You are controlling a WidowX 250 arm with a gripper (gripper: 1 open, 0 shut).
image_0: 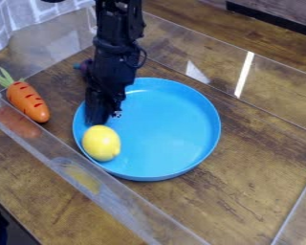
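Note:
The black arm reaches down from the top into the left side of a round blue plate (168,129). Its gripper (100,117) is low, just behind a yellow lemon-like object (102,143) on the plate's lower left; whether they touch is unclear. The fingers are dark and overlap, so their state is hard to make out. An orange carrot (28,102) with green top lies left of the plate.
Clear tray walls border the wooden table (226,191) along the lower left and the right. A small dark bluish thing sits behind the arm, mostly hidden. The table right of the plate is bare.

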